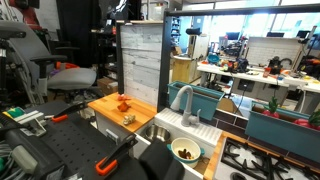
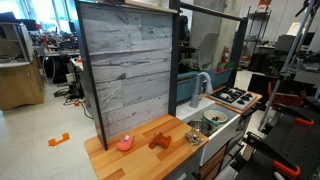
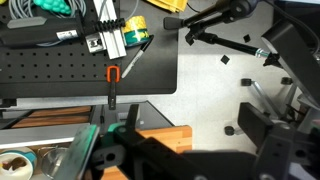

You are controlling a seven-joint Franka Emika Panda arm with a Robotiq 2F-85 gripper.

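In the wrist view my gripper is open, its two dark fingers wide apart with nothing between them. Below it are the dark table's edge, grey floor and the end of a wooden counter. On that counter in exterior view 2 lie a pink item, an orange-red item and a small yellowish item. A teal bowl with dark pieces inside sits in the sink. The gripper cannot be clearly made out in either exterior view.
A black table carries cables, a yellow roll and a red-and-black tool. A white faucet rises behind the sink, with a stove beside it. Tall grey panels back the counter.
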